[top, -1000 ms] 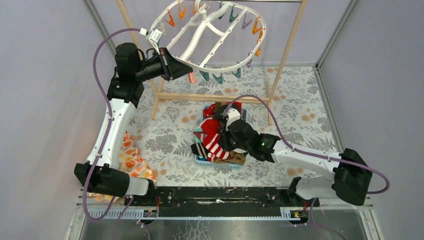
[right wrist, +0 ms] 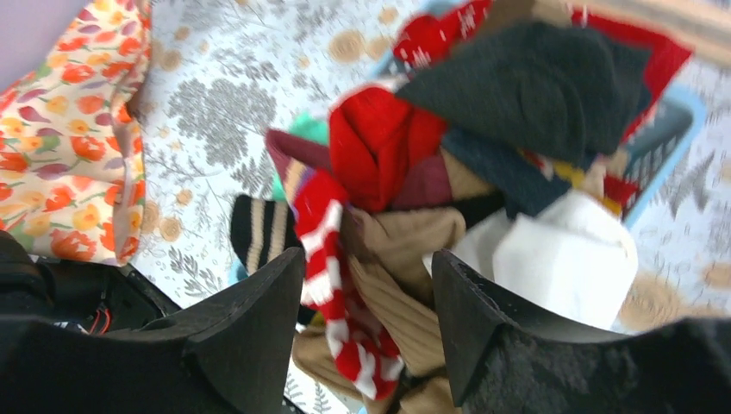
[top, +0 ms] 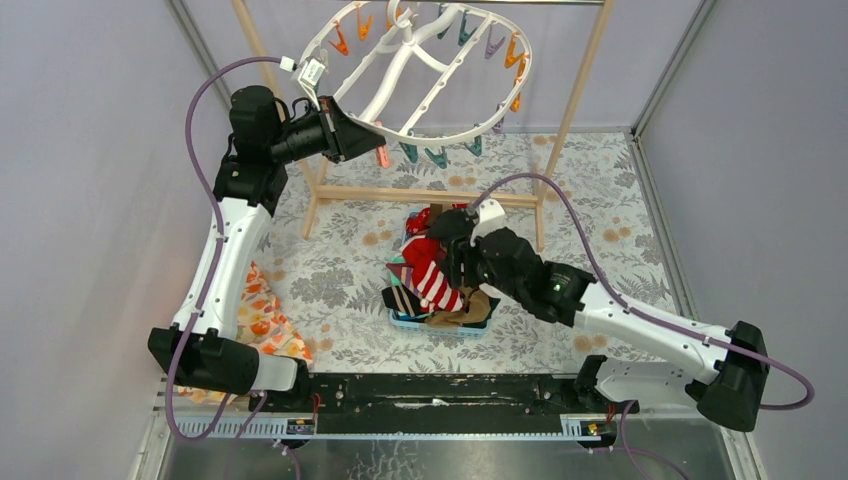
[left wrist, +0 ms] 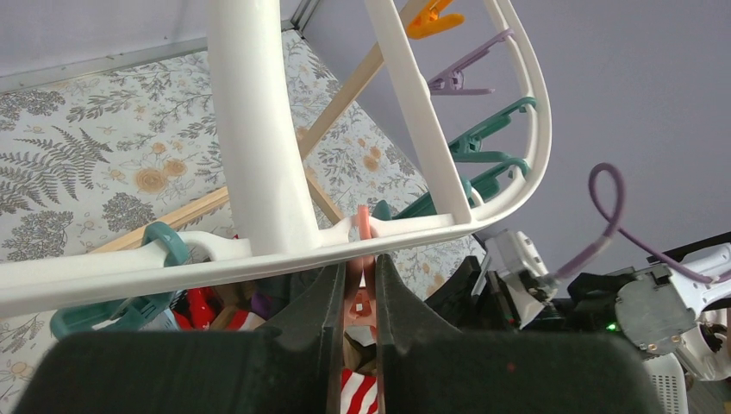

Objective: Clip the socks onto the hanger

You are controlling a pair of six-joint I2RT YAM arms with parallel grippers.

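Above the floor hangs a white round hanger (top: 470, 131) with coloured clips around its rim. My left gripper is shut on a salmon-pink clip (left wrist: 364, 226) at the near side of that rim; the clip's lower part shows below it in the top view. Over the basket of socks, my right gripper stands open with nothing held between its fingers. Below it in the right wrist view lie a red-and-white striped sock (right wrist: 323, 250), a tan sock (right wrist: 392, 293), a white sock (right wrist: 565, 263) and a dark grey one (right wrist: 526, 90).
The light blue basket (top: 440, 327) stands on a flowered floor in front of the wooden stand (top: 400, 194). Patterned orange cloth (top: 270, 315) lies to the left. Green clips (top: 437, 157) hang right beside the pink one. Floor to the basket's right is clear.
My right arm has shifted a little to the right over the basket, and its gripper has turned somewhat. The left arm and the hanger have stayed put.
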